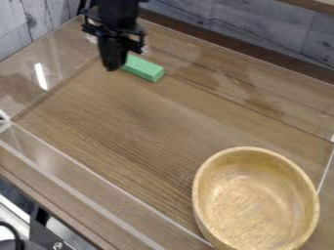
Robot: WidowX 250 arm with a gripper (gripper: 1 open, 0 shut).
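Note:
The dark gripper (120, 41) hangs at the upper left, just above and left of a small green rectangular block (143, 68) lying on the wooden surface. Whether its fingers are open or shut is not clear in this blurred view.
A large empty tan bowl (256, 203) sits at the lower right. The middle of the wooden surface (156, 137) is bare. Light grey, wood-patterned walls line the back, and a raised edge runs along the left.

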